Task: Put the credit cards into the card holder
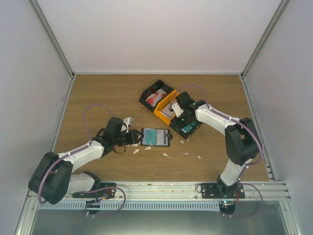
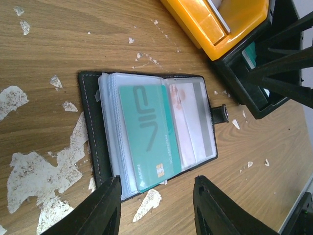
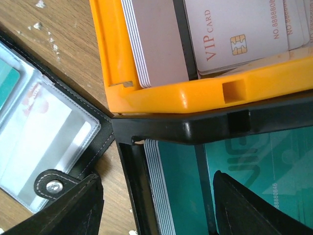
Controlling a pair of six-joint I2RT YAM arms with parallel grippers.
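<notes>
The card holder (image 2: 92,127) lies open on the table, a black cover with clear sleeves. A green card (image 2: 149,132) shows in its sleeve in the left wrist view. By the holder's left side, my left gripper stands open with nothing between its fingers. My right gripper is open over the black tray (image 3: 181,127) of green cards. Between its fingers lies a stack of green cards (image 3: 168,171) standing in a narrow slot, not gripped. Next to that tray, an orange tray (image 3: 112,93) holds white VIP cards (image 3: 234,29).
Another black tray (image 1: 145,95) with red-and-white cards (image 1: 156,97) adjoins the orange one at the back. White scraps (image 2: 44,176) of worn surface mark the wooden table. Its front and left areas are clear.
</notes>
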